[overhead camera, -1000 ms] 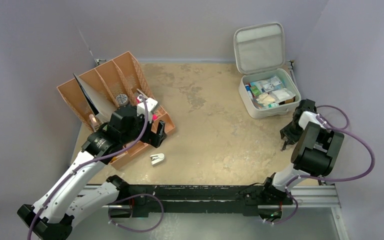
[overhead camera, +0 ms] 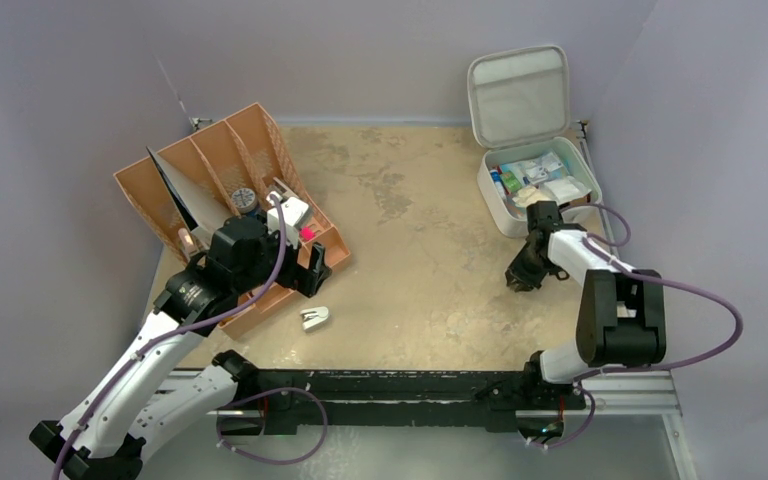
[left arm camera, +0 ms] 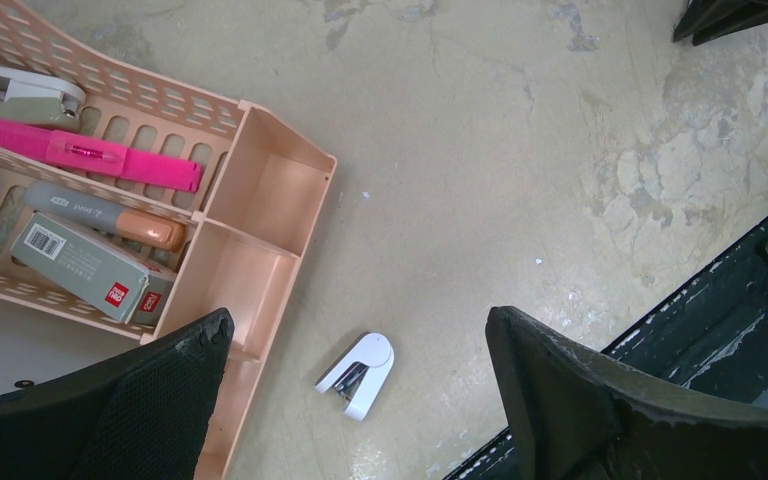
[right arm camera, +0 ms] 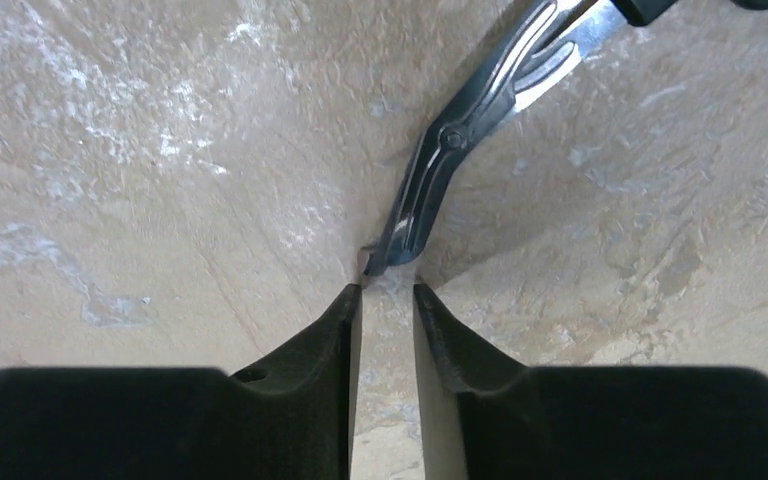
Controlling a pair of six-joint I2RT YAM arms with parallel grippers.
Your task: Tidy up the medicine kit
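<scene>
Dark bandage scissors point(right arm camera: 448, 140) lie on the table in the right wrist view. Their angled tip points toward my right gripper, just past its fingertips. That gripper is part open with a narrow gap, and only tabletop shows between its fingers. From above, my right gripper point(overhead camera: 522, 284) is low in front of the white medicine box point(overhead camera: 501, 216), which stands with its lid point(overhead camera: 520, 95) raised and several packets inside. I cannot make out the scissors in the top view. My left gripper is wide open and empty over the orange organizer's near edge.
The orange organizer point(overhead camera: 245, 140) holds a pink item point(left arm camera: 125, 160), a marker point(left arm camera: 105, 215) and a grey box point(left arm camera: 95, 265). A small white stapler point(left arm camera: 358, 375) lies beside it. The middle of the table is clear.
My right gripper has moved left across the table, away from the right wall. Its forearm now covers part of the box's near corner. The left arm has hardly shifted.
</scene>
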